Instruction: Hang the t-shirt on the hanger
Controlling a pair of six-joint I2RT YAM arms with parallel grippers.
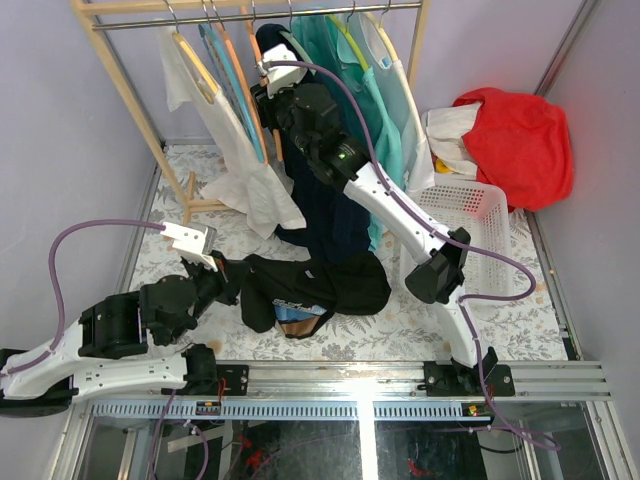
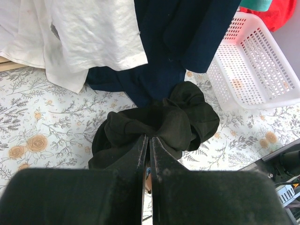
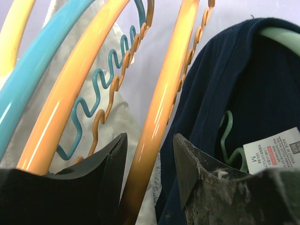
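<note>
On the rail hangs an orange hanger [image 3: 157,103] with no garment on it. My right gripper is part open around one arm of it, and a gap shows on either side between the hanger and the fingers. From above, the right gripper [image 1: 265,102] is high among the hangers. A black t-shirt [image 1: 335,285] lies crumpled on the floral surface, partly over blue and tan parts. My left gripper is shut, pointing toward the black t-shirt [image 2: 154,126], with nothing visible between its fingertips.
Left of the orange hanger are another orange hanger [image 3: 70,89], a blue one [image 3: 37,65] and a white shirt [image 1: 235,150]. A navy garment [image 3: 213,79] hangs close on the right. A white basket [image 1: 480,215] and red cloth [image 1: 520,145] lie farther right.
</note>
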